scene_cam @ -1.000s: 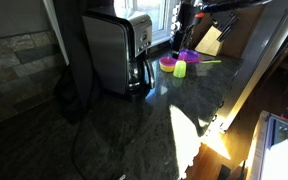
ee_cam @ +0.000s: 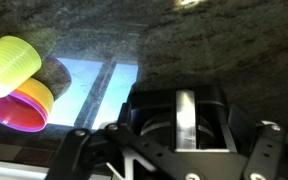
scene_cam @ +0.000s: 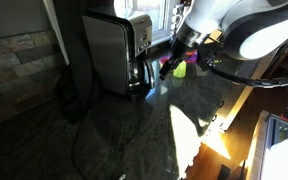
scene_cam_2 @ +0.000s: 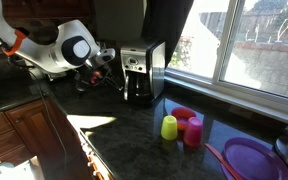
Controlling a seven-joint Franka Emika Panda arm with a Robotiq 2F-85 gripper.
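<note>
My gripper (scene_cam_2: 102, 76) hangs above the dark counter with its fingers open, to the left of the coffee maker (scene_cam_2: 142, 70) in exterior view 2. A yellow-green cup (ee_cam: 11, 64) and a pink and orange bowl (ee_cam: 24, 104) lie at the left edge of the wrist view, off to the side of the fingers. Low in the wrist view, between the fingers, is a dark part with a silver strip (ee_cam: 185, 120); it belongs to the coffee maker. In exterior view 1 the arm partly covers the yellow-green cup (scene_cam: 180, 70).
A pink cup (scene_cam_2: 193, 132) stands by the window, near the pink and orange bowl (scene_cam_2: 181, 114). To its right lie a purple plate (scene_cam_2: 254, 160) and a red utensil (scene_cam_2: 222, 160). Bare counter (scene_cam: 134, 135) stretches in front of the coffee maker.
In exterior view 1 the arm and gripper have come lower and larger into view, over the right side of the counter. They now hide part of the dishes. The cups appear unmoved.
</note>
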